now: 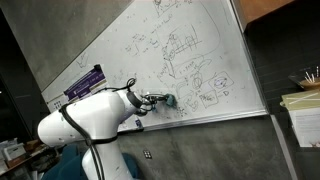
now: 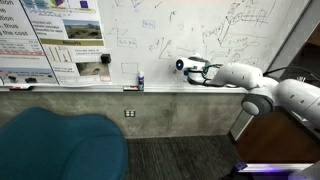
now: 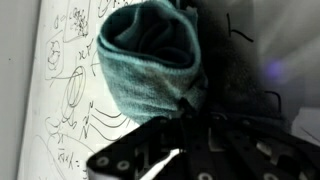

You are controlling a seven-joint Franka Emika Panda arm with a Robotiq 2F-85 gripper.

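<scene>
A folded teal cloth [image 3: 150,55] fills the middle of the wrist view, with my gripper shut on it. Its loose folds stick out beyond the fingertips, close against the whiteboard. In exterior view 1 the cloth [image 1: 171,101] shows as a small teal patch at the end of my gripper [image 1: 160,99], low on the whiteboard [image 1: 130,50]. Black marker scribbles cover much of the board, many of them right of the cloth. From exterior view 2 my gripper [image 2: 185,68] is at the board's lower part, the cloth hardly visible there.
Below the board runs a ledge [image 2: 170,90] with a bottle [image 2: 141,80] on it. Posters [image 2: 65,40] hang at the left. A teal chair [image 2: 65,145] stands in front of the wall. At the right is a shelf with papers [image 1: 303,115].
</scene>
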